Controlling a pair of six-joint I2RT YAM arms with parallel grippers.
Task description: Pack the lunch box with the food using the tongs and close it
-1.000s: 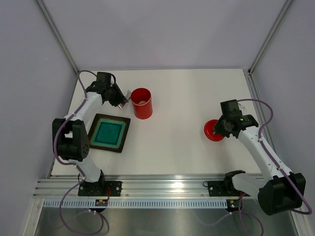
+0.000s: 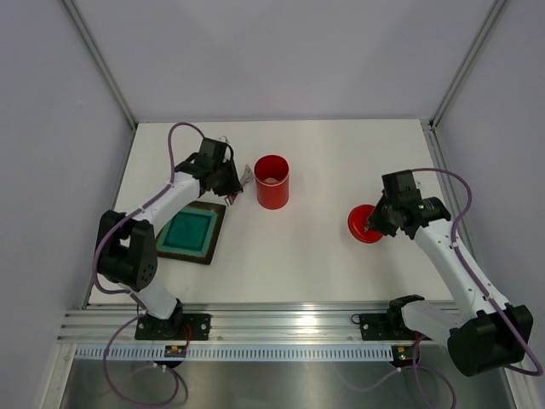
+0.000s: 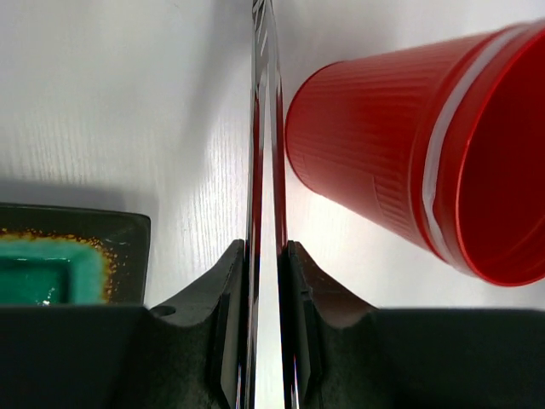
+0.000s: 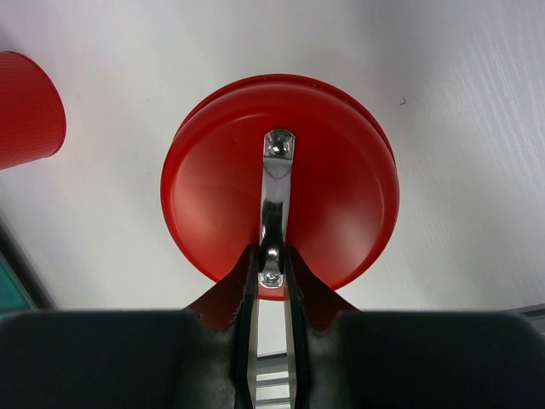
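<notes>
A red lunch box cylinder (image 2: 272, 192), open at the top with pale contents inside, stands upper middle. Beside it my left gripper (image 2: 232, 192) is shut on a long, thin shiny metal piece (image 3: 257, 162), which rises between its fingers next to the red container (image 3: 366, 136). My right gripper is shut on the metal handle (image 4: 278, 183) of a round red lid (image 4: 213, 187), seen at right in the top view.
A dark-rimmed tray with green inside (image 2: 192, 256) lies left, below the left gripper. The middle and back right of the white table (image 2: 341, 153) are clear.
My left gripper and the red cylinder have both moved to the right. The right gripper with the lid has shifted slightly left and down in the top view.
</notes>
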